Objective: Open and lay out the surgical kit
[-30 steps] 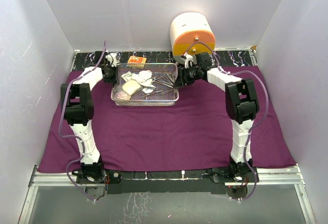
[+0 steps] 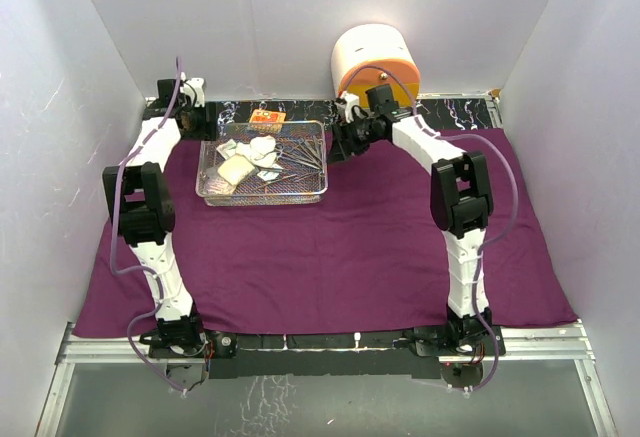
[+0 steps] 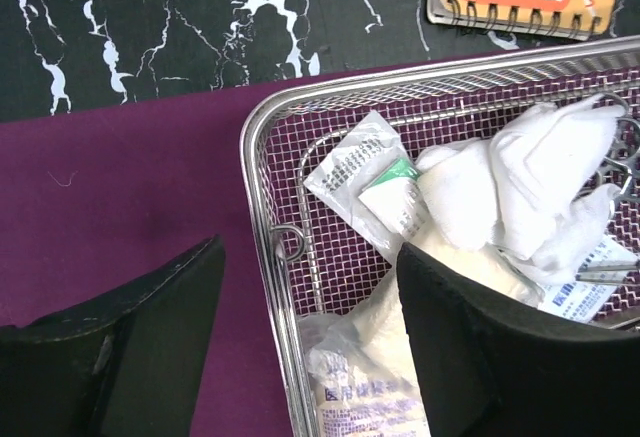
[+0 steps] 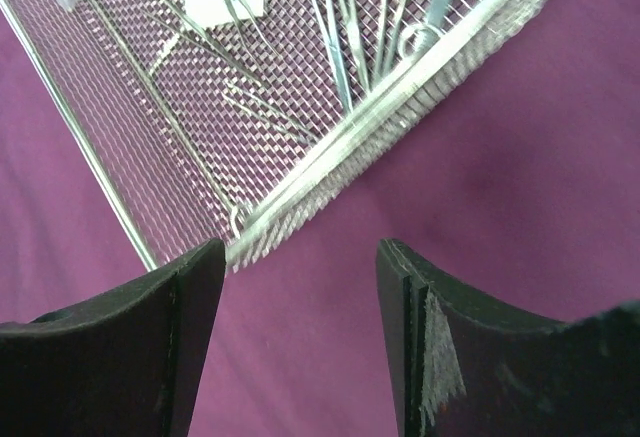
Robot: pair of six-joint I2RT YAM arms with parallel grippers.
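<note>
The wire-mesh kit tray (image 2: 261, 198) lies on the purple cloth at the back left, holding white gauze (image 3: 545, 177), packets (image 3: 355, 177), a cream pad (image 2: 236, 168) and several metal instruments (image 4: 340, 52). My left gripper (image 2: 203, 123) hovers just beyond the tray's left end; in the left wrist view its open fingers are either side of that rim, with nothing held. My right gripper (image 2: 340, 145) is just outside the right end, its fingers apart and empty, below the tray's corner in the right wrist view.
An orange notepad (image 2: 268, 116) lies on the dark marble strip behind the tray. A white-and-orange cylindrical container (image 2: 365, 52) stands at the back. The cloth's front and right are clear, and the workspace has walls on three sides.
The tray has moved left since a second ago, along with both arms.
</note>
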